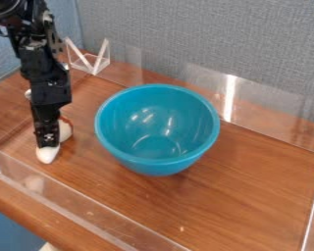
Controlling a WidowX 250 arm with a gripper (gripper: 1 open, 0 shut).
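Note:
My black gripper (48,137) reaches down at the left of the wooden table, its tip low over a small white object (47,153) on the surface. The fingers are closed around part of it, though the gripper hides much of it; a reddish bit shows at its right side. A large empty teal bowl (157,129) stands to the right of the gripper, in the middle of the table.
A clear low wall (87,218) runs along the front left edge, and another along the back. A clear plastic frame (89,59) stands at the back left. The table's right part (251,186) is clear.

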